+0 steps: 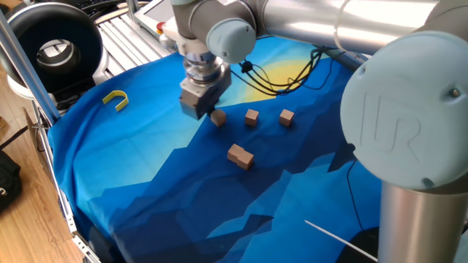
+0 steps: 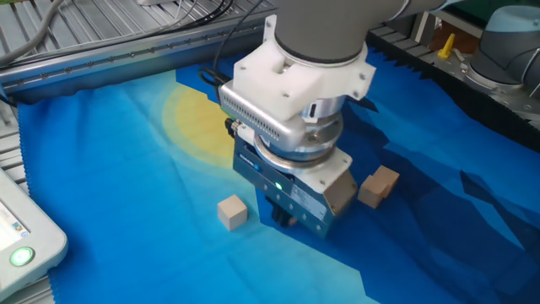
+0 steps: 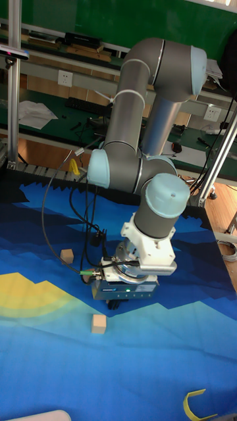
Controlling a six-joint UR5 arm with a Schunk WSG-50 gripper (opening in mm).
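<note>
My gripper [image 1: 213, 113] hangs low over the blue cloth, its short dark fingers beside a small wooden cube [image 1: 219, 118]. They look to be at or against the cube's left side in exterior view 1; whether they grip it, or are open or shut, I cannot tell. Two more cubes stand apart to the right, a nearer one [image 1: 251, 117] and a farther one [image 1: 287, 117]. A pair of touching wooden blocks [image 1: 240, 156] lies in front of them. Another cube [image 2: 233, 213] sits alone beside the gripper in exterior view 2, hidden behind it in exterior view 1.
A yellow curved piece [image 1: 115, 99] lies at the cloth's left. The cloth [image 1: 139, 153] is bare on the left except for the yellow curved piece, and in front. A tablet-like device [image 2: 25, 241] stands at the edge in exterior view 2. Black cables hang from the arm.
</note>
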